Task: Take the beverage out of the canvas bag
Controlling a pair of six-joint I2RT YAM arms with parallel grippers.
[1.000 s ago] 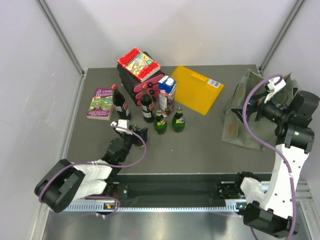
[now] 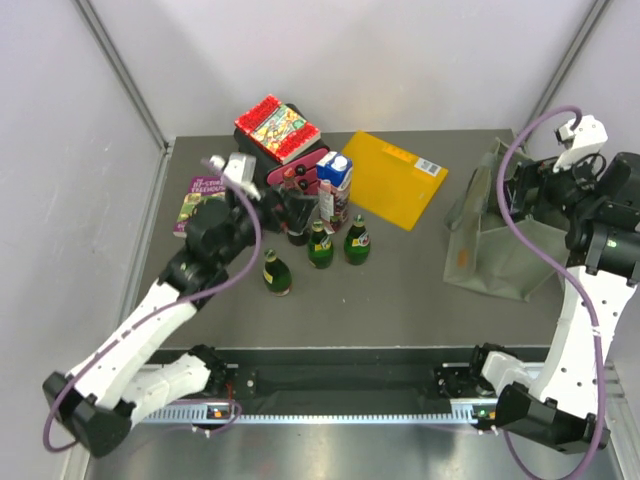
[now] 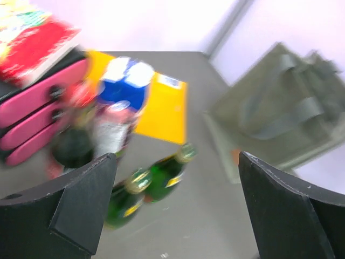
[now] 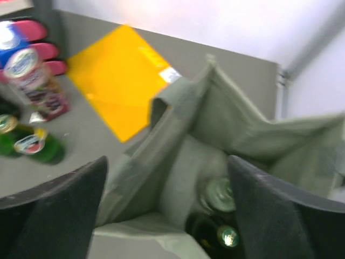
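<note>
The grey-green canvas bag stands open at the table's right end. Inside it, in the right wrist view, are a pale green round top and a dark bottle, partly hidden behind a finger. Over the bag's mouth is my right gripper, part open, with its fingertips apart and no bottle visibly held. My left gripper hangs open over the table's bottles, blurred, with nothing between its fingers. Green bottles stand on the table beneath it.
A cola bottle, a blue-topped carton and a black-and-pink rack topped by a red book crowd the left arm's area. A yellow folder lies flat at the back. Table between bottles and bag is clear.
My left gripper has risen away from the nearest green bottle, which stays standing on the table, and swung up and right. My right gripper has shifted slightly right over the bag.
</note>
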